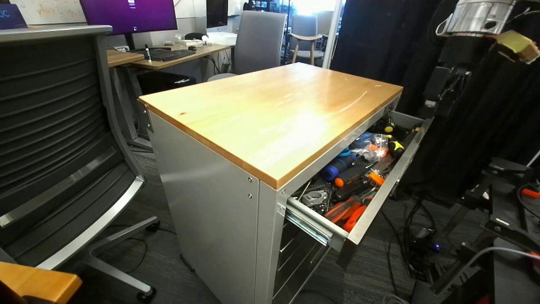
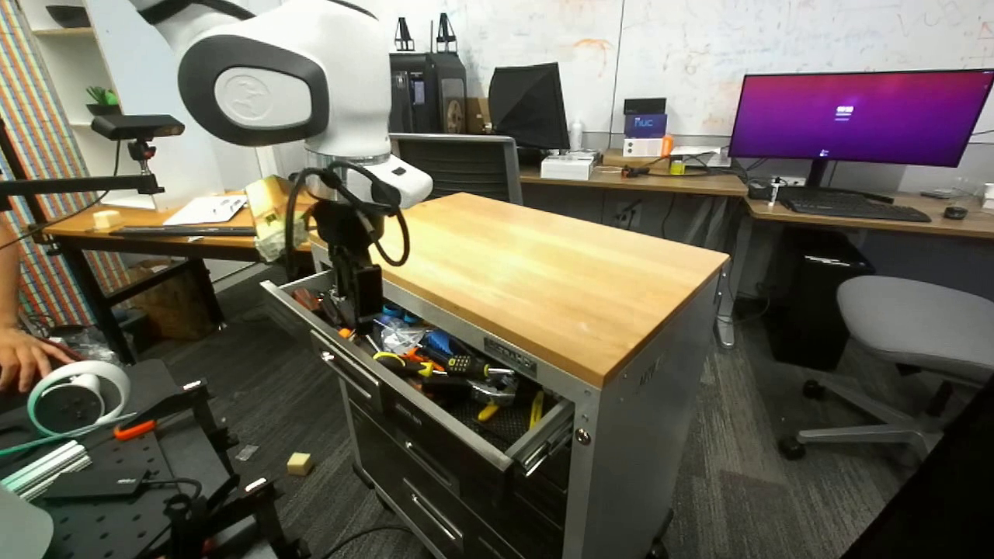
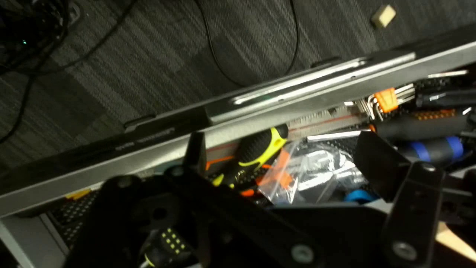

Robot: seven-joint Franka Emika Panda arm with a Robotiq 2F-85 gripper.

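Observation:
My gripper is open, its two black fingers [image 3: 378,163] wide apart with nothing gripped between them. In the second exterior view the gripper hangs over the pulled-out drawer [image 2: 436,418], near its front edge. A black tool with yellow dots [image 2: 466,365] lies among the tools in that drawer; in the wrist view it is partly hidden behind the gripper's linkage. Below the gap between the fingers are a clear plastic bag [image 3: 319,172] and a black-and-yellow handle [image 3: 263,147]. How high the fingertips are above them is hard to tell.
The cabinet's wooden top [image 1: 273,116] is bare. Pliers with red handles [image 1: 349,210] and a blue-and-black tool [image 1: 338,167] crowd the near end of the drawer. A small yellowish block [image 2: 299,464] lies on the floor. Cluttered equipment stands in front of the cabinet.

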